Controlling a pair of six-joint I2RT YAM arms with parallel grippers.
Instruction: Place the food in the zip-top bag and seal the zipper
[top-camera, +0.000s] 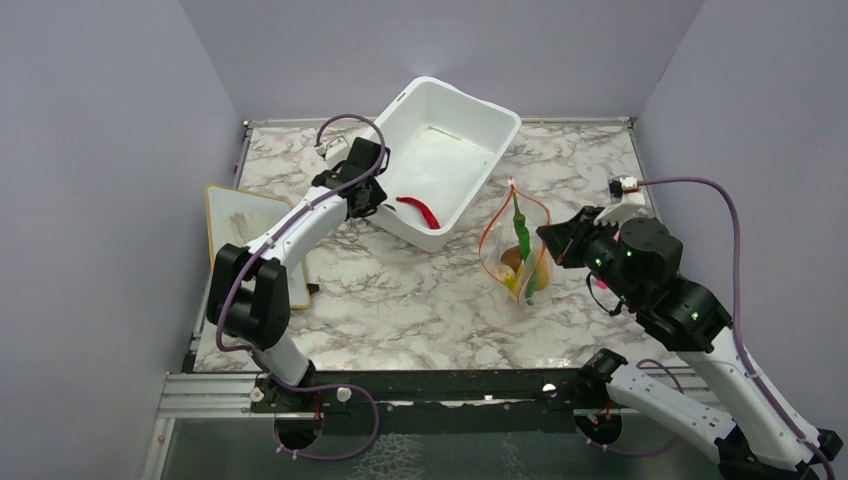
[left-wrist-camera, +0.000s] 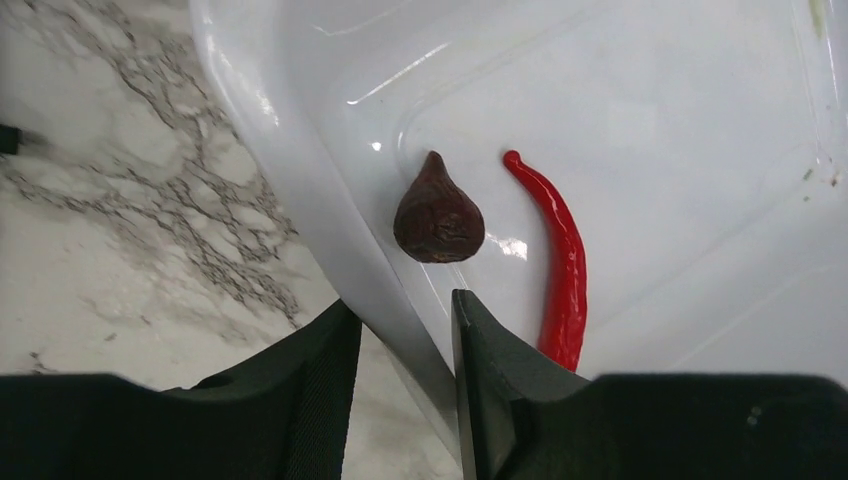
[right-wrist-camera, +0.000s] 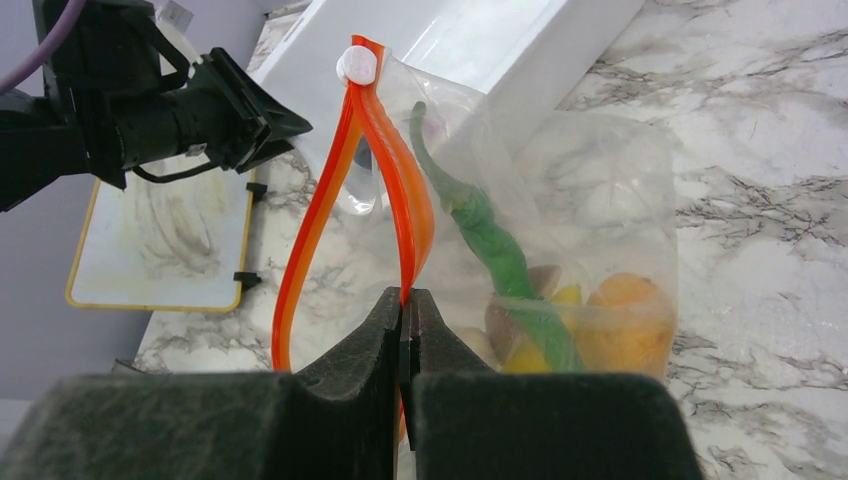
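In the white bin (top-camera: 440, 150) lie a red chili (left-wrist-camera: 560, 260) and a dark brown fig-like food (left-wrist-camera: 437, 215). My left gripper is at the bin's near-left wall, part open, the rim between its fingers. The zip bag (top-camera: 495, 250) stands open on the marble, holding a green pepper (right-wrist-camera: 500, 260), a yellow item and rounded brown and orange items. My right gripper is shut on the bag's orange-edged top (right-wrist-camera: 415, 220).
A bordered white board (top-camera: 240, 220) lies at the left of the table. Bare marble (top-camera: 380, 310) is free in front of the bin, and walls enclose both sides.
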